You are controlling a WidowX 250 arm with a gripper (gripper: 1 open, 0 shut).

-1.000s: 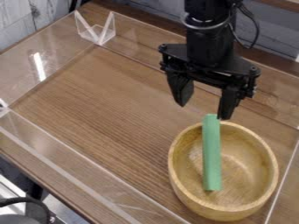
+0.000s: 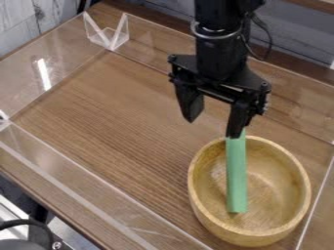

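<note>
My black gripper [image 2: 214, 115] hangs in the middle of the camera view, fingers [image 2: 192, 104] apart, open, just above and behind a tan bowl [image 2: 212, 200]. A long green bar [image 2: 236, 184] lies inside the bowl, its far end close below the gripper's right finger; whether they touch I cannot tell.
The wooden table [image 2: 92, 137] is clear to the left of the gripper. A clear plastic V-shaped piece [image 2: 107, 29] stands at the back left. Clear plastic edging runs along the left side, and the table's edge is at the lower left.
The gripper has shifted and turned slightly over the last second, staying above the bowl's back. The bowl and green bar look unmoved.
</note>
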